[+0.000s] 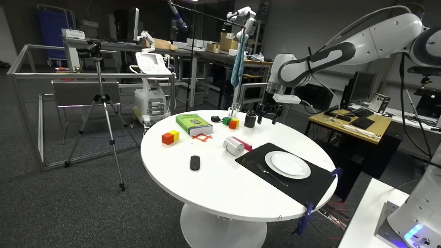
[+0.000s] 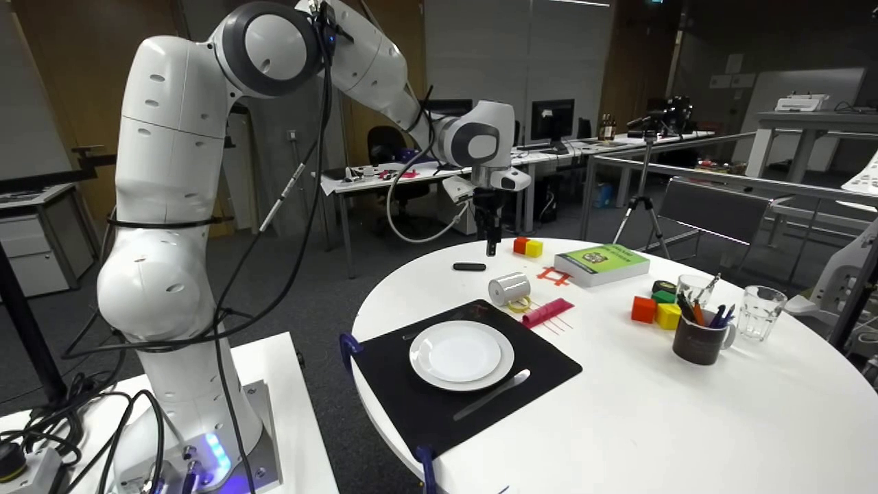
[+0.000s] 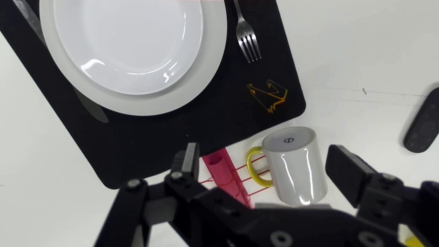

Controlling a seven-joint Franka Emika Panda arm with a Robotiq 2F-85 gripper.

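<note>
My gripper (image 1: pixel 267 117) hangs above the round table, open and with nothing between its fingers. In the wrist view its two dark fingers stand wide apart, left and right of a white mug (image 3: pixel 298 173) with a yellow handle. That mug lies on its side on the tabletop, well below the gripper. Beside its handle is a pink roll (image 3: pixel 224 173) with thin red lines. White stacked plates (image 2: pixel 455 353) rest on a black placemat (image 2: pixel 391 372), between a fork (image 3: pixel 247 37) and a knife (image 2: pixel 491 395).
A black remote (image 1: pixel 195 163), green book (image 1: pixel 193 123), orange lattice piece (image 1: pixel 202 137) and coloured cubes (image 1: pixel 170 137) lie about the table. A dark mug of pens (image 2: pixel 701 337) and glasses (image 2: pixel 760 313) stand at one side. Blue clamps (image 1: pixel 304 219) grip the edge. The tabletop's front left is clear.
</note>
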